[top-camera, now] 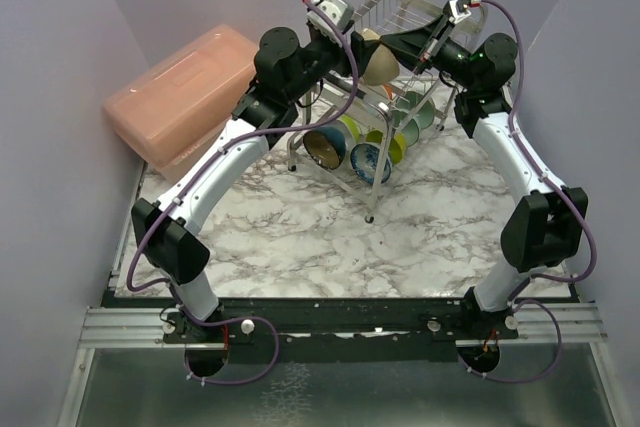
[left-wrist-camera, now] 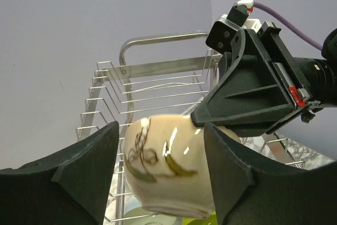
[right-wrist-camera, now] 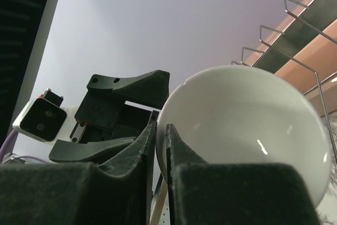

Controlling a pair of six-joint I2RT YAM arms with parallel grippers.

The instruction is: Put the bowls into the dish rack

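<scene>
A cream bowl point(top-camera: 381, 66) with a painted plant pattern is held up at the top of the metal dish rack point(top-camera: 387, 14). Its rim sits in the narrow gap of my right gripper; the white inside of the bowl point(right-wrist-camera: 247, 114) faces the right wrist camera. From the left, my left gripper faces the bowl's patterned outer side point(left-wrist-camera: 166, 162). Its fingers are spread apart, and the bowl shows between and beyond them. Whether they touch it, I cannot tell.
On the rack's lower level stand several bowls, among them a brown-and-blue one point(top-camera: 324, 147), a blue-patterned one point(top-camera: 370, 161) and green ones point(top-camera: 407, 118). A large salmon-coloured box point(top-camera: 180, 92) stands to the left. The marble counter point(top-camera: 300, 247) in front is clear.
</scene>
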